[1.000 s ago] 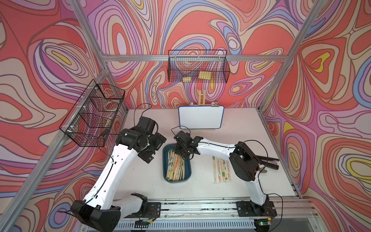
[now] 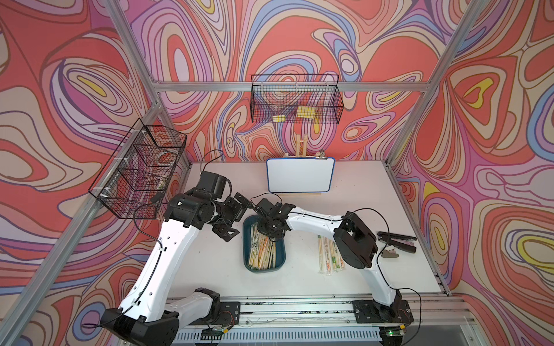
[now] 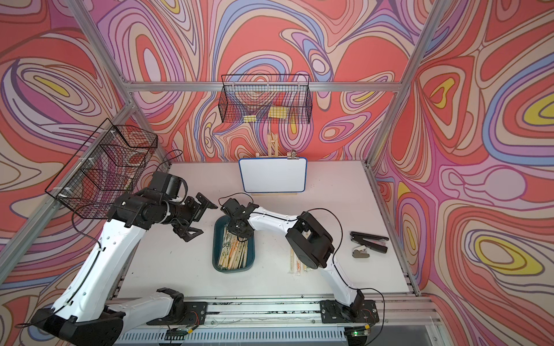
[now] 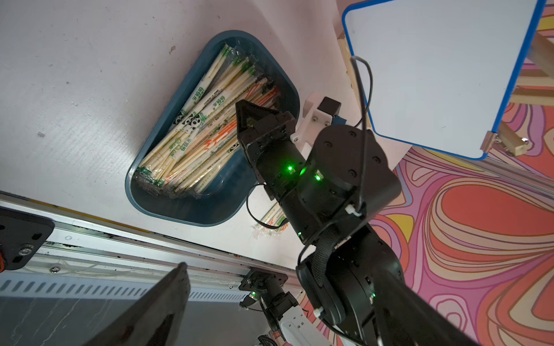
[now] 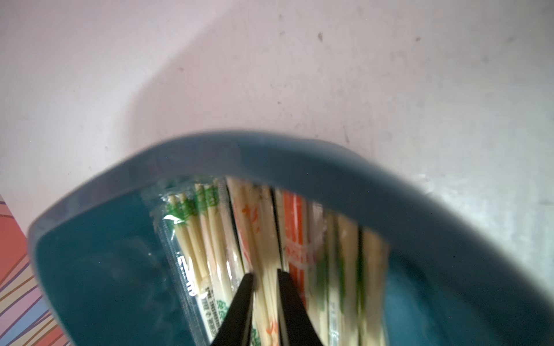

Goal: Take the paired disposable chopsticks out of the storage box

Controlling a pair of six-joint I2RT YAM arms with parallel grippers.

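Observation:
A dark teal storage box (image 4: 199, 216) holds several wrapped pairs of chopsticks (image 4: 196, 129), lying lengthwise in it. My right gripper reaches down into the box at its far end. Its fingers stand a small gap apart over a pale pair with orange print (image 5: 256, 230); whether they touch that pair cannot be told. Left of the box, my left gripper (image 2: 235, 218) hangs above the table, fingers wide apart and empty; its blurred fingers (image 4: 153, 308) frame the left wrist view. Several wrapped pairs (image 2: 329, 253) lie side by side on the table to the box's right.
A stapler (image 3: 369, 241) and a small grey and black item (image 3: 360, 252) lie at the right edge. The whiteboard (image 2: 300, 175) stands at the back. Wire baskets (image 2: 297, 101) hang behind and at the left. Bare table shows between the box and the laid-out pairs.
The right gripper has moved left and down into the box over the last second. My left gripper has shifted slightly, a little up and right since about a second ago.

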